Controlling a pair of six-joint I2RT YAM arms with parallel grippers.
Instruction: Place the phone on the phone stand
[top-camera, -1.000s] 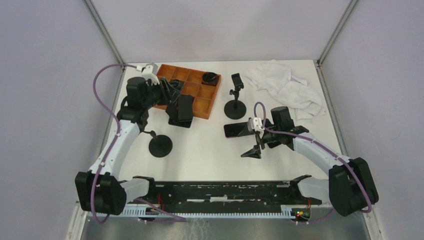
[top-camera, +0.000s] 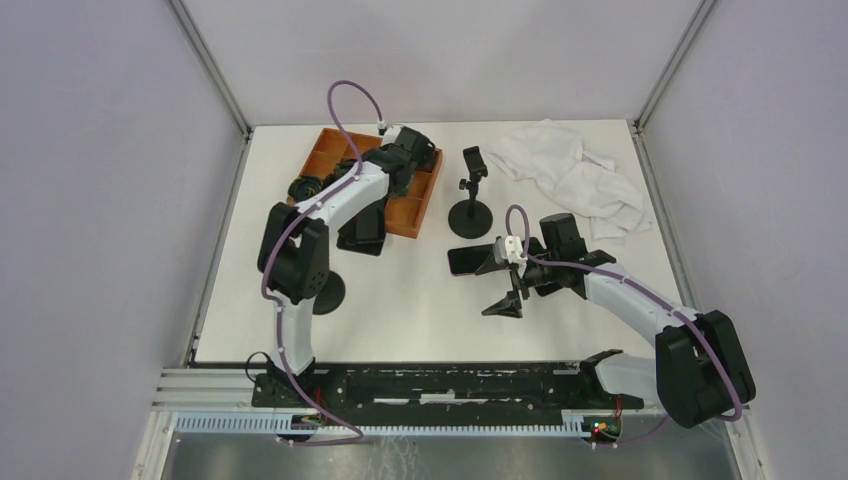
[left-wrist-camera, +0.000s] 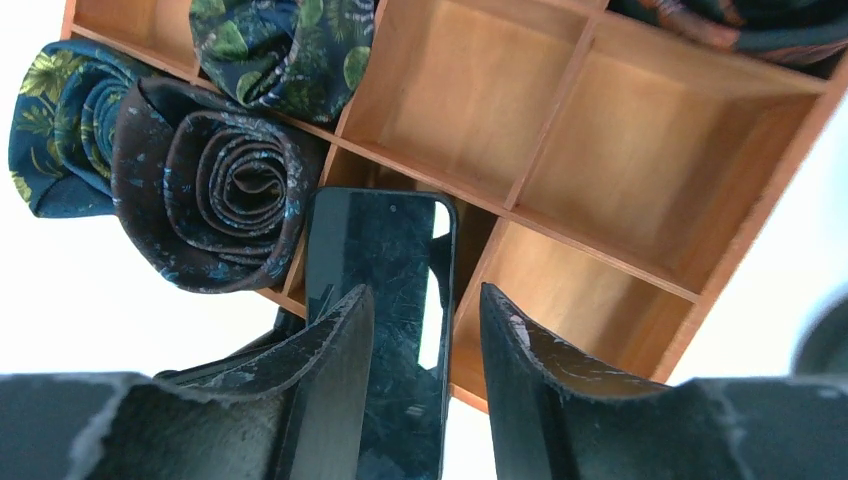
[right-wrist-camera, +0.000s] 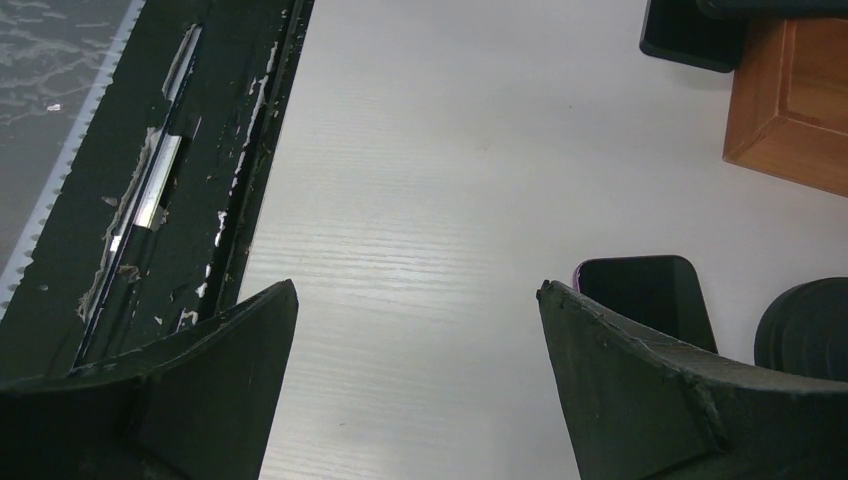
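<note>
My left gripper is part open over the wooden box (top-camera: 408, 210), its fingertips above a black phone (left-wrist-camera: 385, 245) lying propped on the box's near side; nothing shows held. A phone stand (top-camera: 469, 215) stands at back centre, and another black base (top-camera: 328, 293) is partly hidden by the left arm. My right gripper (top-camera: 505, 280) stands open low at the table's right, by a flat black phone (top-camera: 468, 258), also partly seen in the right wrist view (right-wrist-camera: 640, 295).
Rolled dark cloths (left-wrist-camera: 215, 200) sit in the box's compartments. A white cloth (top-camera: 565, 170) lies at back right. The table's front middle is clear.
My left arm has swung from the left up and to the right, over the box. The right arm has not moved.
</note>
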